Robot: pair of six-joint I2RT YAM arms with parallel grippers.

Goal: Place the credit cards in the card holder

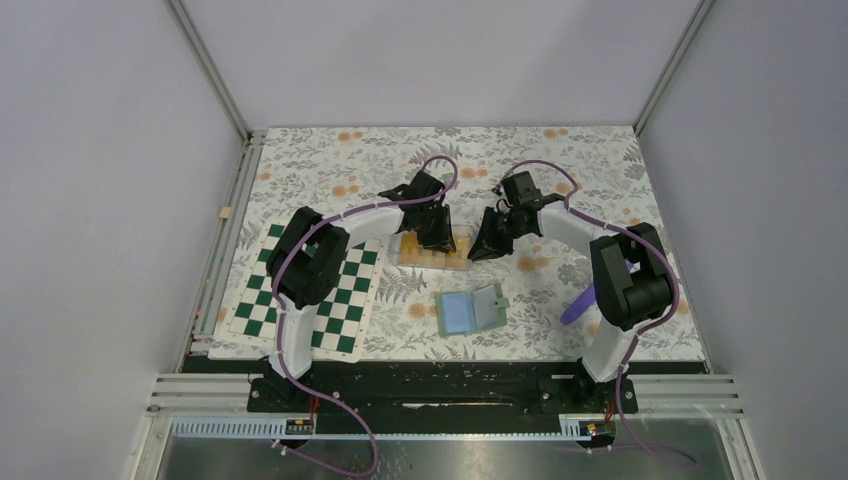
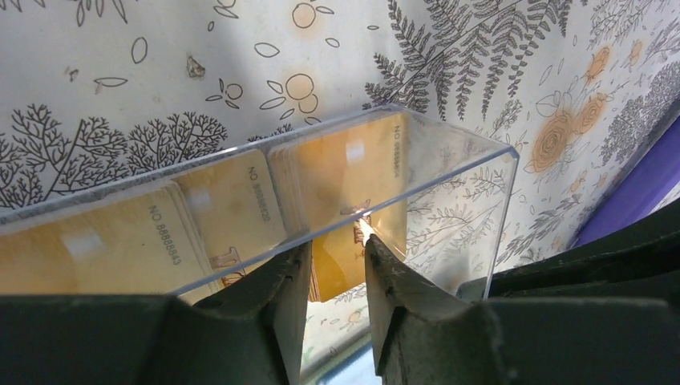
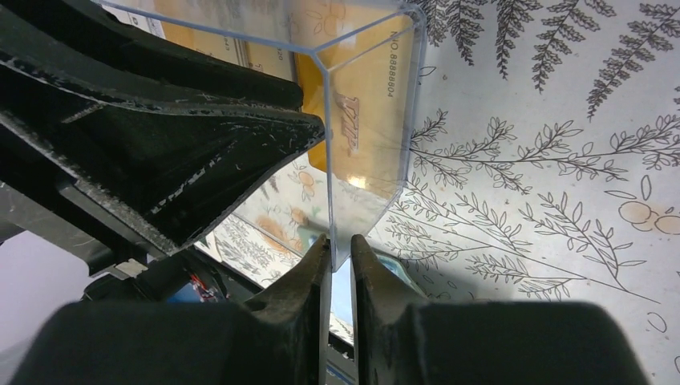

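Note:
Yellow credit cards [image 2: 220,200] lie in stacks inside a clear plastic box [image 1: 407,260] in the table's middle. In the left wrist view, my left gripper stands part open, fingertips at the rightmost card stack [image 2: 345,168] under the box's upper edge. My right gripper is shut on the clear box's end wall, at its corner. The blue and grey card holder [image 1: 458,312] lies open in front of the box; its pockets are too small to make out.
A green checkered board [image 1: 342,312] lies left, under the left arm. A purple object [image 1: 580,305] lies on the right. The patterned table [image 1: 380,150] is clear along the back.

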